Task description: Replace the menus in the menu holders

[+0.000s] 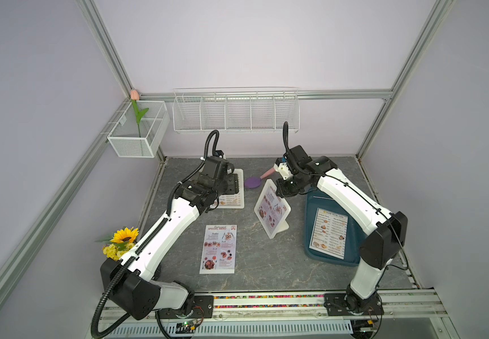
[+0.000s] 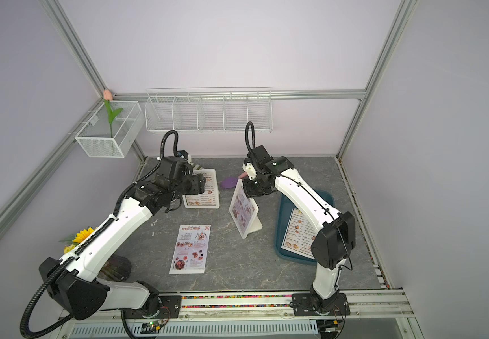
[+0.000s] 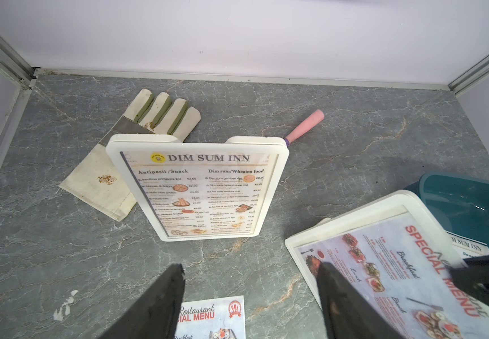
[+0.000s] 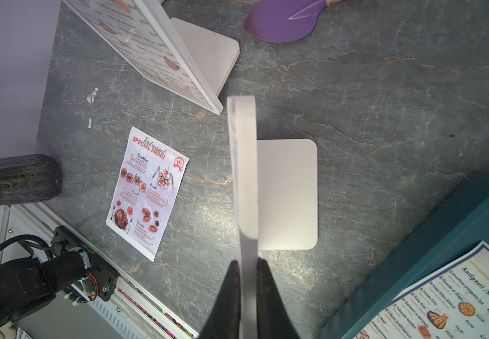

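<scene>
A white holder (image 1: 269,210) with a Special Menu sheet in it stands mid-table, turned on its base. My right gripper has its fingers on either side of this holder's upper edge, very close to both faces; whether they press on it cannot be told. Behind to the left, a second white holder (image 3: 199,189) bears a Dim Sum Inn menu. My left gripper is open and empty in front of it. A loose Special Menu sheet (image 1: 218,249) lies flat at the front. Another Dim Sum Inn sheet (image 1: 329,232) lies in the blue-green tray (image 1: 310,212).
A purple-bladed tool (image 4: 284,19) with a pink handle and a glove (image 3: 106,175) lie at the back. A dark vase (image 4: 15,179) with yellow flowers stands at front left. Bare tabletop shows between loose sheet and tray.
</scene>
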